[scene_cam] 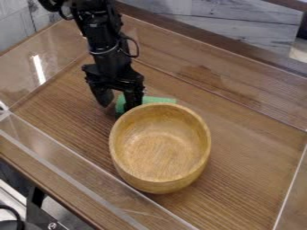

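My black gripper [117, 97] hangs low over the wooden table at the upper left of the camera view, its lower parts over the left end of a green object [157, 101]. The green object lies flat just behind a yellow oval bowl [160, 175], partly hidden by the gripper and perhaps by the bowl's rim. I cannot tell whether the fingers are open or touch the green object.
The table [239, 108] is bare to the right and at the left of the gripper. A pale marbled wall runs along the back, with a pale edge at the left.
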